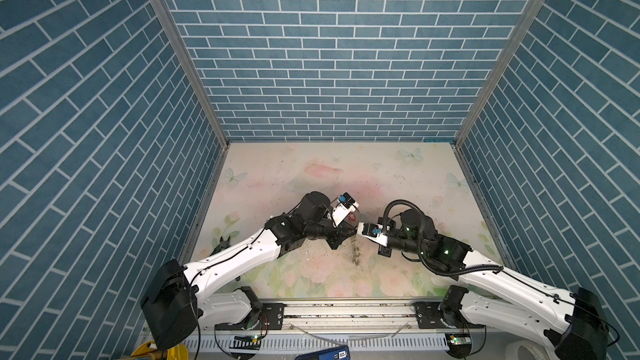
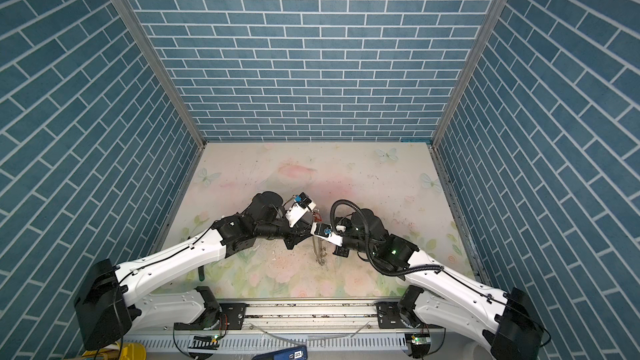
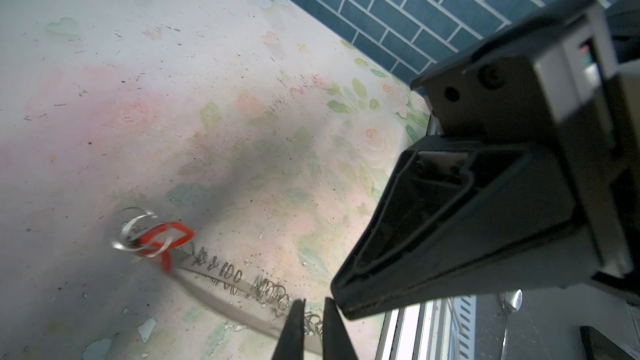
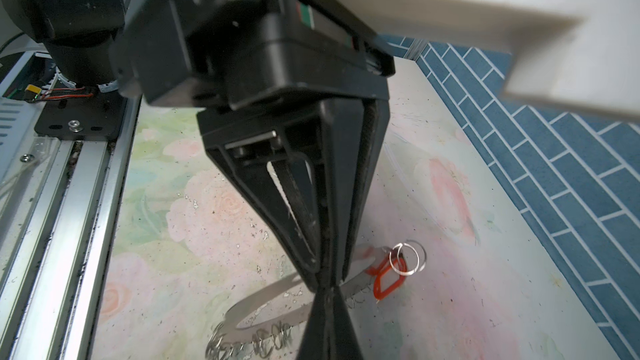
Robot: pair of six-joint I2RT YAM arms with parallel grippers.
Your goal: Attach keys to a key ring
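A grey strap (image 4: 270, 300) with a red clip (image 4: 388, 278) and silver rings (image 4: 408, 258) at one end, and several small wire rings along its edge, is below the two grippers in the right wrist view. The clip end (image 3: 165, 236) is blurred in the left wrist view; whether the strap rests on the table I cannot tell. My left gripper has its fingertips a little apart, the strap showing beyond the gap. My right gripper is shut; nothing clearly shows between its fingers. Both grippers are close together over mid-table. No separate key is discernible.
The flowered table (image 1: 266, 173) is clear around the grippers, and blue brick walls (image 1: 346, 60) enclose it. A metal rail (image 1: 353, 306) runs along the front edge. A small dark object (image 1: 221, 245) is at the table's left side.
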